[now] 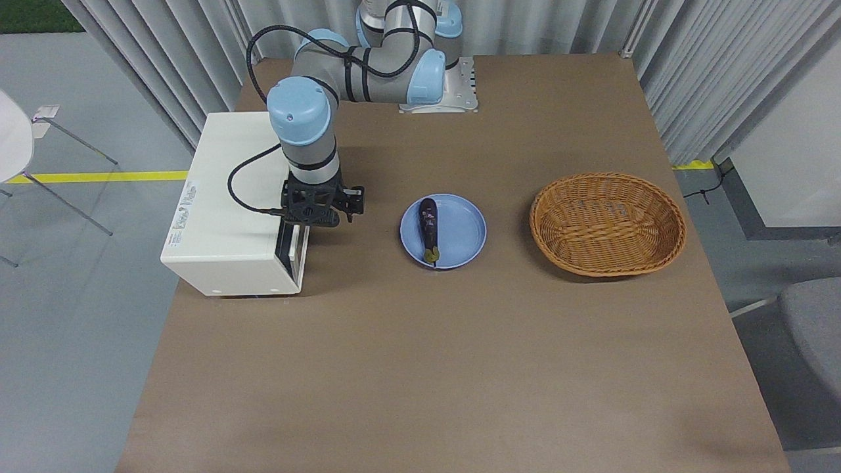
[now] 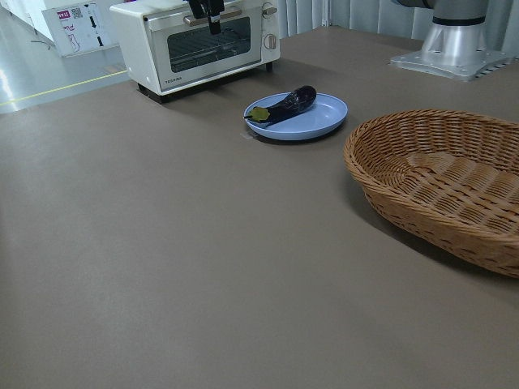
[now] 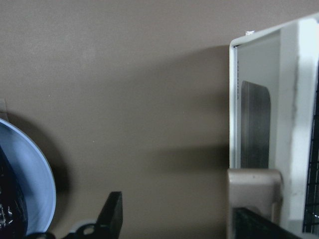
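Observation:
A white toaster oven [image 1: 221, 197] [image 2: 154, 49] stands on the left of the table. My gripper [image 1: 335, 206] is at the top of its glass door, by the handle [image 3: 254, 189]. In the wrist view the door appears tipped slightly out from the oven body, and one finger sits at the handle; I cannot tell whether the gripper is open or shut on it. A dark eggplant [image 1: 428, 228] [image 2: 288, 105] lies on a blue plate [image 1: 461, 228] [image 3: 37, 189] right of the oven.
A woven basket [image 1: 607, 225] [image 2: 438, 186] sits empty on the right of the table. The front of the table [image 1: 449, 370] is clear. My arm's base [image 1: 465, 94] is at the back.

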